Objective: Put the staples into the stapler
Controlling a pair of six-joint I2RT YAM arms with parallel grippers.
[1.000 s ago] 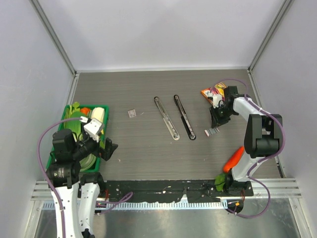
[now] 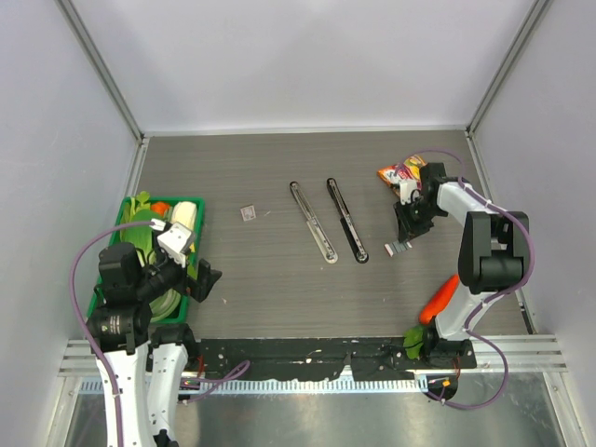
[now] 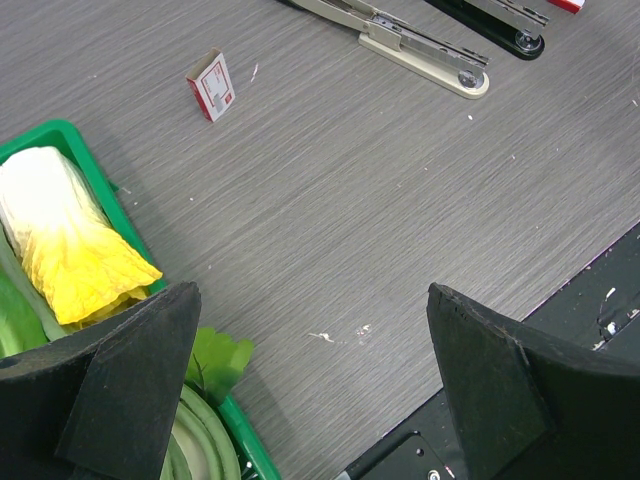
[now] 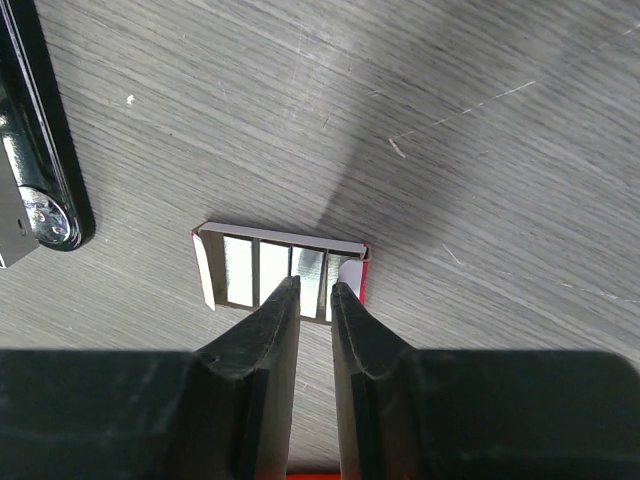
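Two long staplers lie opened out mid-table: a white one (image 2: 314, 223) and a black one (image 2: 347, 221), whose rounded end (image 4: 58, 200) shows at the left of the right wrist view. Right of them is an open staple box (image 4: 212, 280) with several silver staple strips (image 4: 272, 270) side by side. My right gripper is over the box's near side, its fingertips slightly apart; whether they touch a strip I cannot tell. A second small box (image 3: 212, 86) stands left of the staplers. My left gripper is wide open and empty, beside the green basket.
The green basket (image 3: 85, 150) of vegetables is at the left. A snack bag (image 2: 391, 175) lies behind the right gripper; a carrot (image 2: 440, 299) and a green pepper (image 2: 413, 341) are near the front right. Bare table, except for the small box, lies between basket and staplers.
My right gripper has shifted only very slightly over the staple box. The left arm, the staplers and the boxes look unmoved.
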